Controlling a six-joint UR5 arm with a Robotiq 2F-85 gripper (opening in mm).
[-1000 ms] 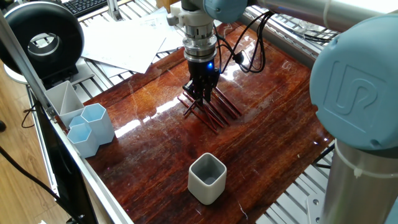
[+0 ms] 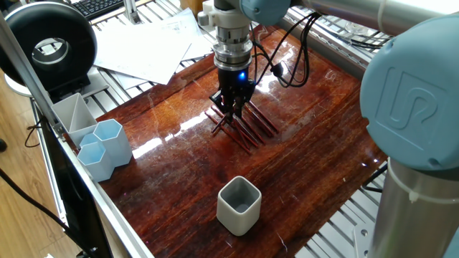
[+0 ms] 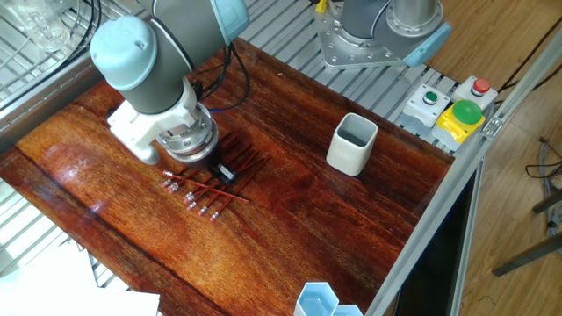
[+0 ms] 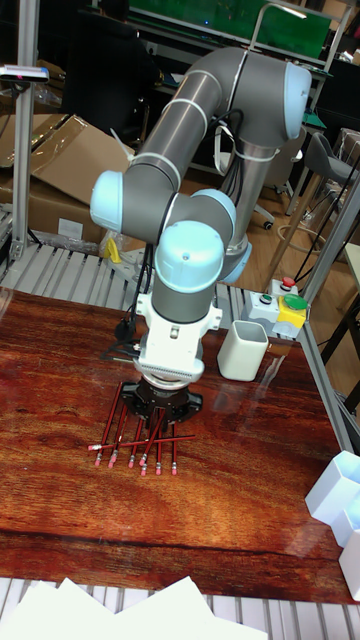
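My black gripper (image 2: 231,115) points down over a group of dark red pencils (image 2: 247,135) lying on the glossy brown tabletop. Its fingertips are right at the pencils, and the arm and the pencils blend with them, so whether the gripper is open or shut and any grip are unclear. In exterior view 3 several pencils (image 4: 136,448) with pink eraser ends spread below the gripper (image 4: 160,418), one lying crosswise over the others. A white square cup (image 2: 239,206) stands upright on the table, apart from the gripper. Its inside looks empty in exterior view 1.
Pale blue hexagonal holders (image 2: 106,149) and a white container (image 2: 74,118) stand by the table's edge. Papers (image 4: 117,613) lie beside the table. Bare wood (image 3: 281,237) surrounds the pencils. Control buttons (image 3: 461,118) are mounted beyond the cup.
The pencils and the cup look unmoved.
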